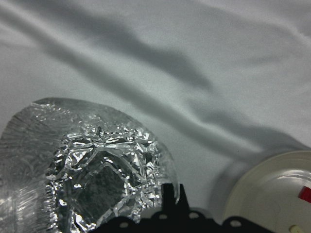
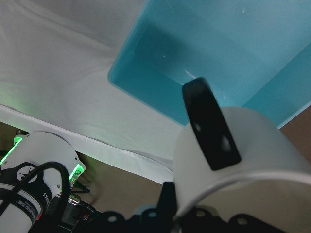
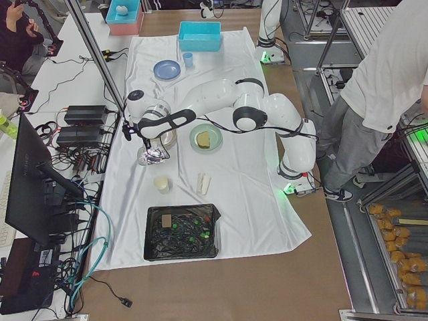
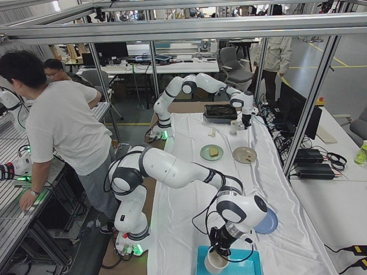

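Note:
In the left wrist view a crinkled clear container with foil (image 1: 102, 170) is at my left gripper, whose fingers appear closed on its rim, beside a plate (image 1: 262, 199) with small pieces on it. My right gripper is shut on the wall of a white cup (image 2: 243, 141), held above a blue bin (image 2: 155, 68). The camera right view shows that cup (image 4: 215, 263) at the near end of the cloth.
A green plate with a yellow item (image 3: 204, 138), blue plate (image 3: 166, 69), small blue cup (image 3: 188, 59), cream cup (image 3: 162, 184), white item (image 3: 203, 184) and black tray (image 3: 180, 254) lie on the cloth. A person stands beside the table.

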